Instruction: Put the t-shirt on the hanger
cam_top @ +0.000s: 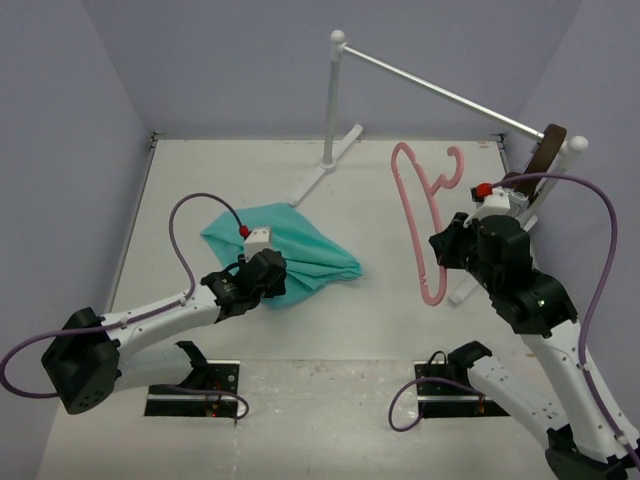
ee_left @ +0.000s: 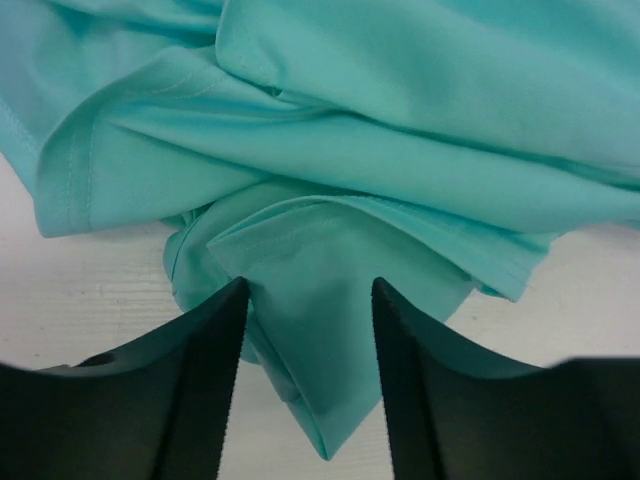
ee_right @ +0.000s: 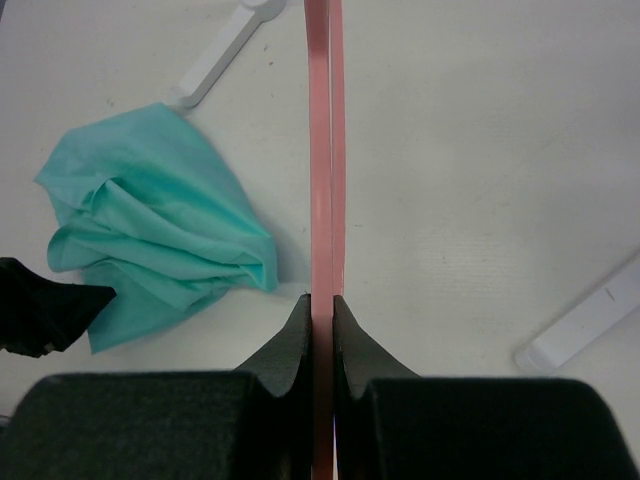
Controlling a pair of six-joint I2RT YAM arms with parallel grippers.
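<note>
The teal t-shirt (cam_top: 312, 243) lies crumpled on the table, left of centre. My left gripper is over its near part, fingers (ee_left: 215, 350) spread apart; a flap of the cloth (ee_left: 330, 300) shows in the gap below or between them, and whether it touches them cannot be told. On the right, my right gripper is shut on the pink hanger (ee_right: 321, 160). In the top view the hanger (cam_top: 411, 215) is held up lengthwise, its hook at the upper right, clear of the shirt.
A white rack stands behind, with a post (cam_top: 333, 100) and a slanting top bar (cam_top: 440, 88). Its left foot (cam_top: 312, 183) is just behind the shirt. Bare table (cam_top: 390, 320) lies between the shirt and the right arm.
</note>
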